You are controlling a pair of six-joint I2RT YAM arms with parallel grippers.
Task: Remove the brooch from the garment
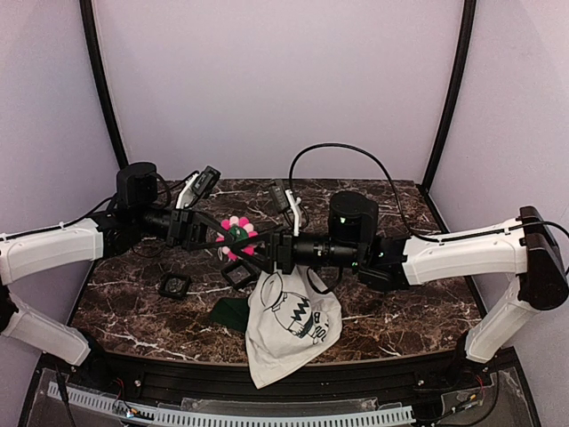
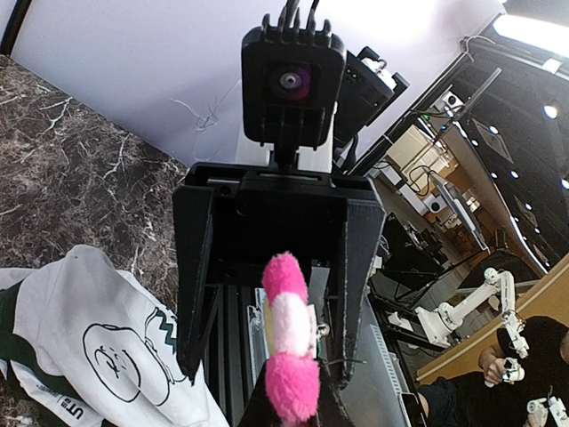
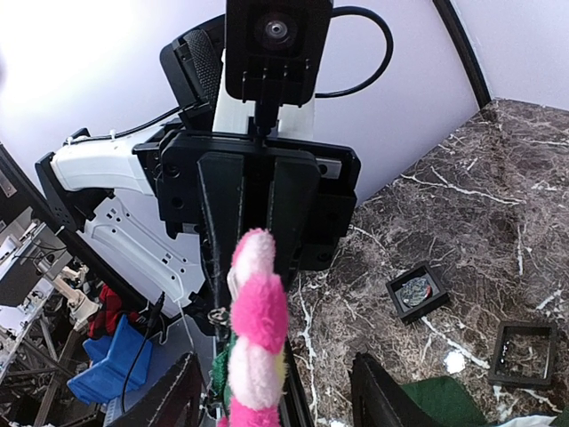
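A flower-shaped brooch (image 1: 236,229) with pink and white petals and a green centre hangs in the air between the two grippers, apart from the garment. My left gripper is shut on it; its narrowed fingers (image 3: 224,213) reach the brooch from the far side in the right wrist view. My right gripper is open, its fingers spread on both sides of the petals. On the table below, the white garment (image 1: 289,334) with a black cartoon print lies crumpled, partly hidden at its top by the right gripper.
Dark square frames (image 1: 175,286) lie on the marbled table, one (image 3: 417,292) close to the garment. A dark green cloth part (image 1: 231,313) shows at the garment's left. The table's back (image 1: 240,191) and right side are clear.
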